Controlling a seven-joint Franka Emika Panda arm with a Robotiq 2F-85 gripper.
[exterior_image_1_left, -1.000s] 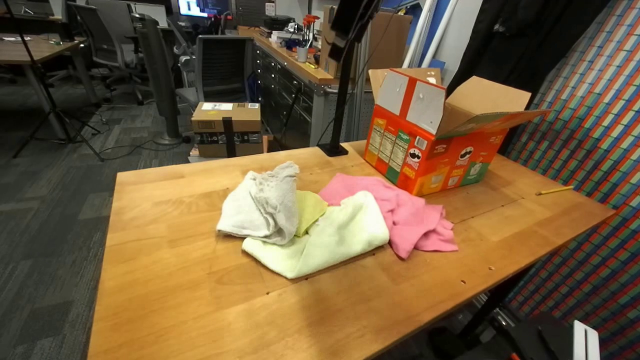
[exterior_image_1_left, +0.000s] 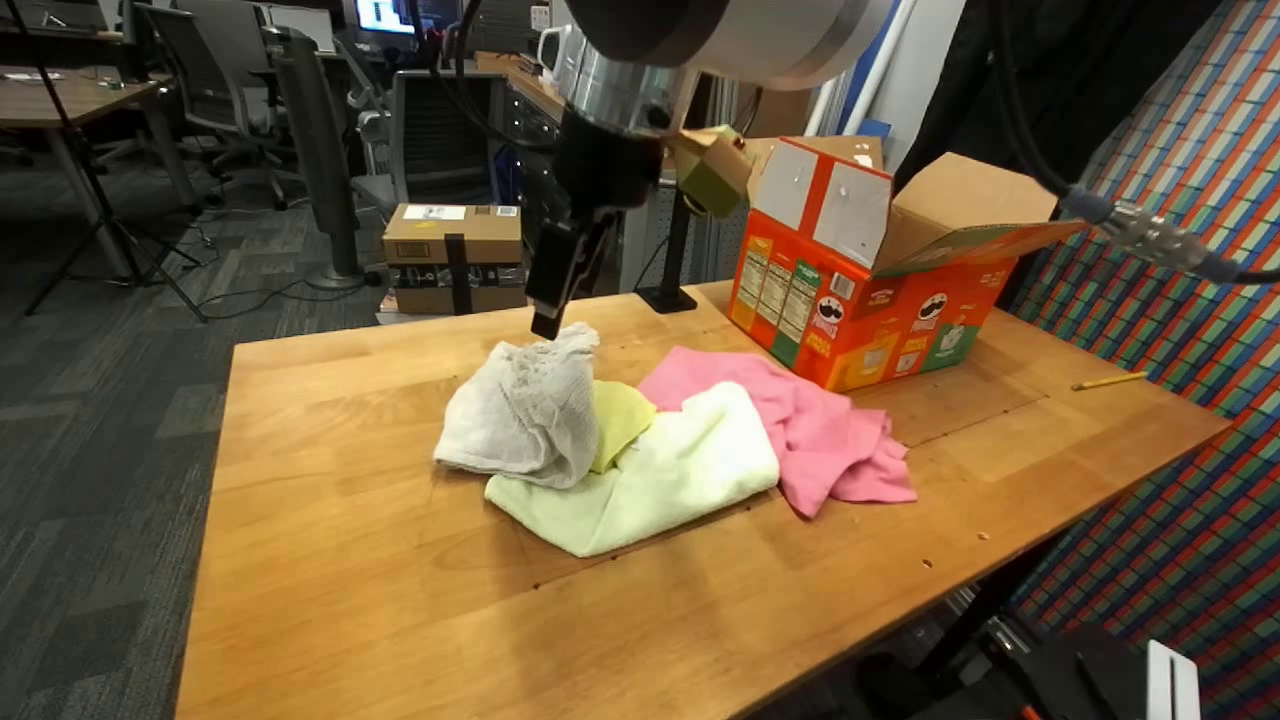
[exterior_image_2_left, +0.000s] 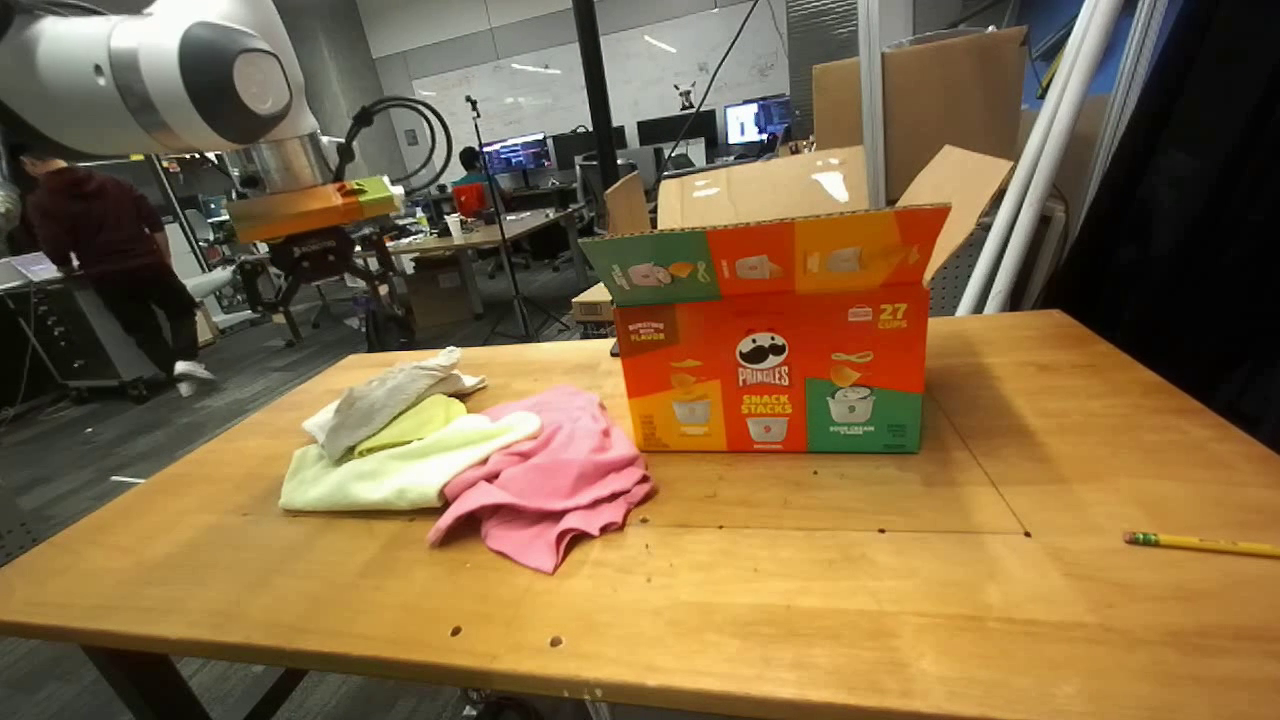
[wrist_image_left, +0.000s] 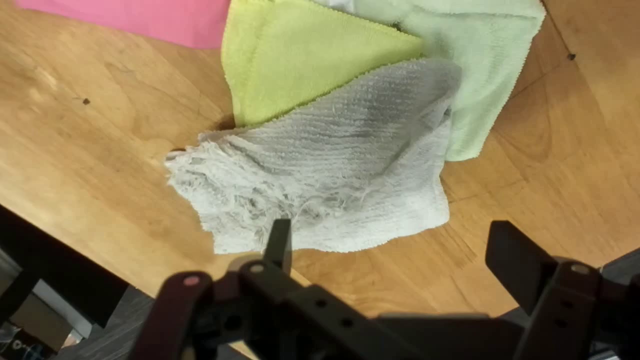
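Observation:
A crumpled grey-white cloth (exterior_image_1_left: 524, 414) with a frayed edge lies on top of a pile, partly over a small yellow cloth (wrist_image_left: 300, 57) and a pale green one (exterior_image_1_left: 672, 480). Beside them a pink cloth (exterior_image_2_left: 558, 474) is spread, touching the green one. My gripper is open and empty, above the table near the grey-white cloth. In the wrist view its left fingertip overlaps the cloth's frayed edge, while the right finger (wrist_image_left: 519, 264) stands over bare wood. From exterior view 2 the gripper (exterior_image_2_left: 342, 324) hangs clear above the pile.
An open orange Pringles box (exterior_image_2_left: 780, 372) stands behind and right of the cloths, its flaps spread. A pencil (exterior_image_2_left: 1200, 545) lies near the table's right side. Bare wood (exterior_image_1_left: 360, 576) fills the front left of the table.
The arm and gripper have come into exterior view 1, now above the cloths at the table's far side. The cloths and box look unmoved.

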